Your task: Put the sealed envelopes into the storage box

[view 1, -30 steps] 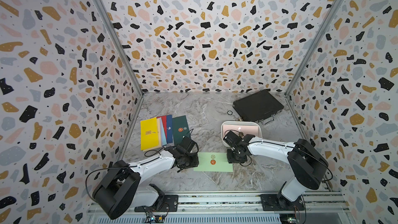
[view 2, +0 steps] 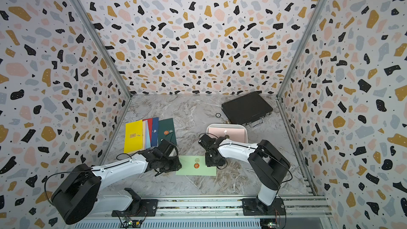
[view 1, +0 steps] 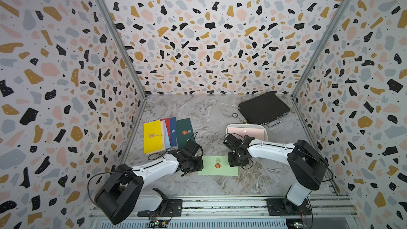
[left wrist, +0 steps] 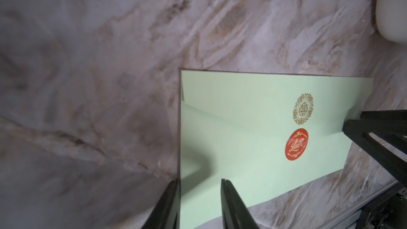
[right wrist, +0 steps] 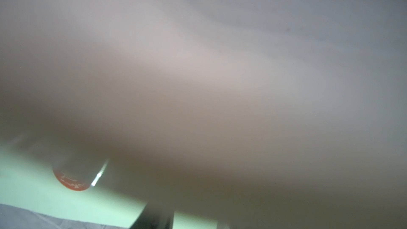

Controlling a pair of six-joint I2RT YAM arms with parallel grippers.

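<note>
A pale green envelope (view 1: 212,171) with a red seal and a gold emblem lies flat at the front centre of the table. My left gripper is part open over its left end. The envelope's edge shows between its fingers. At the right end my right gripper stands open, its fingertips at the paper; whether they press on it I cannot tell. The right wrist view is mostly blurred, with the red seal (right wrist: 74,182) at lower left. Behind the right arm is the white-rimmed storage box (view 1: 266,134), with something pink inside.
At left lie overlapping yellow (view 1: 152,140), red, blue and other envelopes, with a dark green sealed one (view 1: 184,128) beside them. A black briefcase (view 1: 263,108) and a small ring-shaped item (view 1: 234,115) are at back right. The back centre is clear.
My right gripper has moved left, further over the envelope's right end, and its arm covers more of the box's front. The left arm and the envelope look unmoved.
</note>
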